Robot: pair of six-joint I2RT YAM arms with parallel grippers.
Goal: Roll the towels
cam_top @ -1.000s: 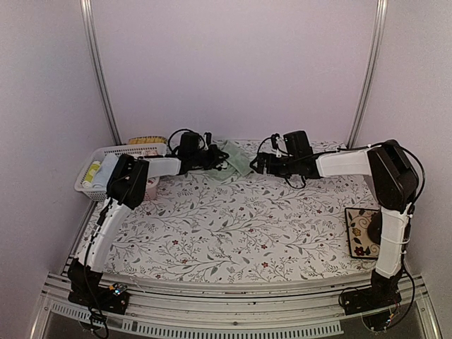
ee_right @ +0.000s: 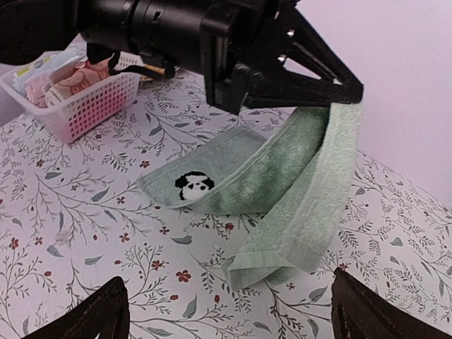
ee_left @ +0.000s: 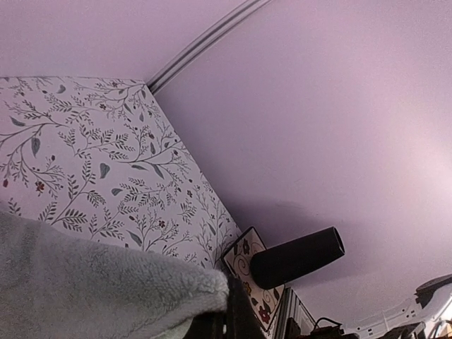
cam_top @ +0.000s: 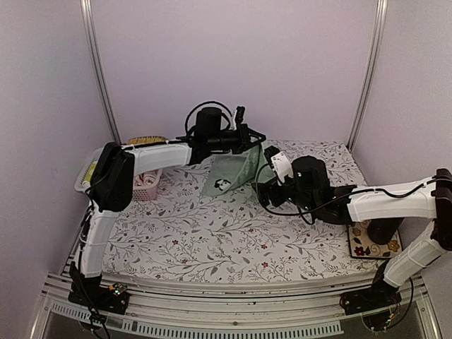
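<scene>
A pale green towel [ee_right: 188, 186] with a dog face lies partly on the table, one end lifted high by my left gripper [cam_top: 259, 138], whose fingers are shut on it; the lifted part drapes down to a fold on the table. In the left wrist view the towel [ee_left: 106, 282] fills the lower left, up to the fingertips. My right gripper [cam_top: 270, 194] stands open just to the right of and below the hanging cloth, its two fingers at the bottom of the right wrist view, with no cloth seen held between them.
A white basket [ee_right: 92, 113] of folded cloths stands at the back left. A patterned tray [ee_left: 268, 311] lies at the right edge. The front and middle of the patterned table [cam_top: 191, 247] are clear.
My left gripper has risen and moved right, lifting the towel's end. My right gripper has moved toward the front, lower in the top view.
</scene>
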